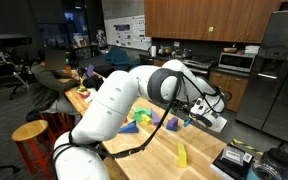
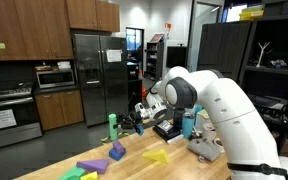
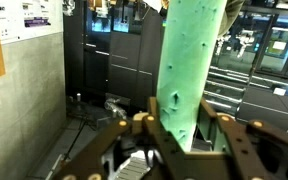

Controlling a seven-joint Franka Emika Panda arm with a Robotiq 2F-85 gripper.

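My gripper is shut on a long green block [image 3: 192, 62], which rises upright from between the fingers to the top of the wrist view. In exterior view 2 the same green block [image 2: 112, 126] stands out at the left end of the gripper [image 2: 125, 130], above the table's far side. The hand looks turned roughly sideways rather than straight down. From exterior view 1 the arm [image 1: 129, 98] covers much of the area, and I cannot make out the held block there.
On the table lie a purple block [image 2: 116, 151], a flat purple piece [image 2: 92, 166], a yellow triangle [image 2: 156, 156] and a blue piece [image 1: 129, 128]. A yellow block [image 1: 181, 156] lies near the front, with bare wood around it. A black tray [image 1: 233, 160] sits at the right edge.
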